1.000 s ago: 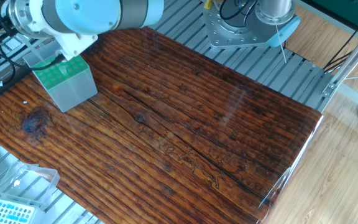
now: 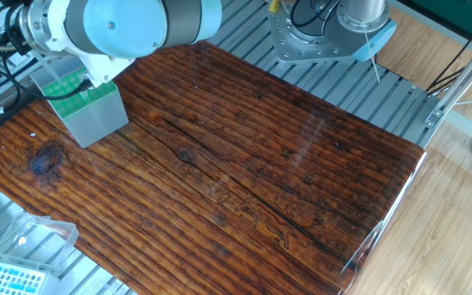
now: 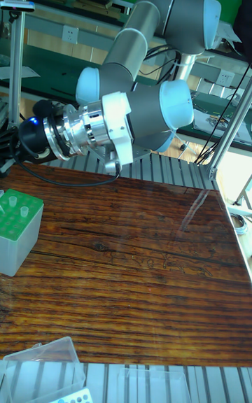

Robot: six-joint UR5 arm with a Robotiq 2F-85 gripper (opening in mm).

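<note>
A translucent box [image 2: 98, 123] with a green perforated top stands at the wooden board's left end. In exterior view 3 a few clear tips or tubes [image 3: 24, 211] stick up from the box's green top [image 3: 19, 217]. My arm's wrist [image 3: 82, 128] extends leftward at a height above the board, behind the box in that view. The dark gripper body [image 3: 31, 134], with a small blue light, lies at the left edge. Its fingers are cut off or hidden, so neither their opening nor anything held can be made out.
Most of the wooden board [image 2: 252, 164] is bare. Beyond its near edge lie a clear plastic lid [image 2: 43, 238] and a white rack with blue pieces [image 2: 11, 279]. The arm's base [image 2: 359, 12] is behind the board. A black cable [image 3: 82, 180] hangs beneath the wrist.
Over the last second the arm in exterior view 2 has shifted slightly right and down, covering a bit more of the green top. Box, lid and rack have stayed put.
</note>
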